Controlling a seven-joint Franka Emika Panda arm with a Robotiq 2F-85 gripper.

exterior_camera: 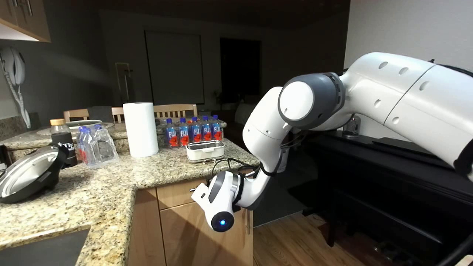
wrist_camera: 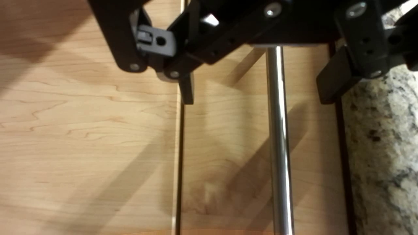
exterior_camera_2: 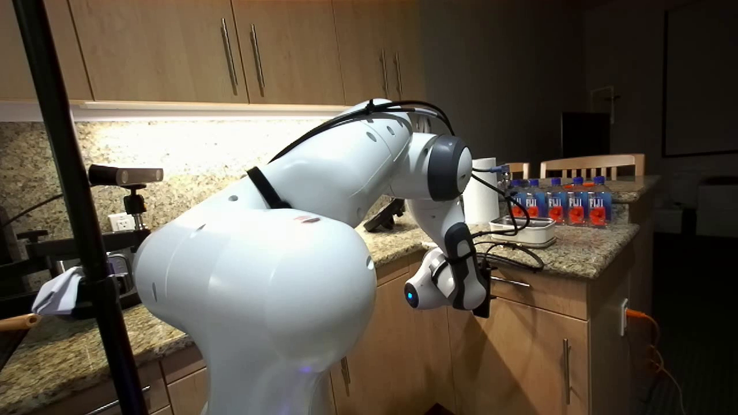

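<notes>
In the wrist view my gripper is open, its two black fingers spread wide with nothing held. A shiny metal bar handle (wrist_camera: 279, 137) on a wooden drawer front (wrist_camera: 231, 156) runs through the space between the fingers as seen from the wrist; whether the fingertips reach as deep as the bar I cannot tell. One finger lies over the seam by the cabinet door (wrist_camera: 98, 129), the other near the granite counter edge (wrist_camera: 384, 148). The drawer looks closed in exterior view 2, where the handle (exterior_camera_2: 510, 281) shows beside the hand. Exterior view 1 hides the fingers behind the hand.
On the counter above stand a white container (exterior_camera: 205, 151), several water bottles (exterior_camera: 195, 132) and a paper towel roll (exterior_camera: 140, 130). Cables (exterior_camera_2: 515, 256) hang by the wrist near the counter's edge. Open floor (exterior_camera: 283, 241) lies right of the cabinet.
</notes>
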